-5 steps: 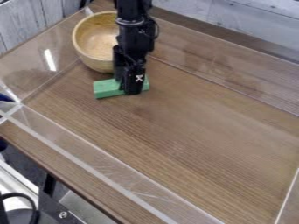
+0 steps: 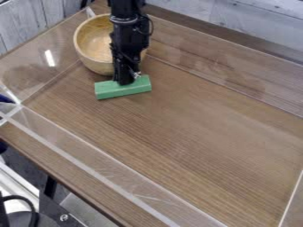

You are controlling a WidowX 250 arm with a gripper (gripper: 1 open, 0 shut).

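My gripper (image 2: 128, 76) points down from the top of the view, its tips at a flat green block (image 2: 115, 90) on the wooden surface. Its fingers are dark and small here, and there is nothing between them. Behind the block and partly hidden by my arm is a tan round bowl (image 2: 94, 36).
The wooden tabletop (image 2: 190, 151) is clear to the right and in front. Dark cables lie at the lower left, and a clear strip runs along the left edge.
My gripper has moved slightly up and back from over the green block, uncovering more of it. Its fingers closed without getting hold of the block and are now shut with nothing between them. The block and bowl look about where they were.
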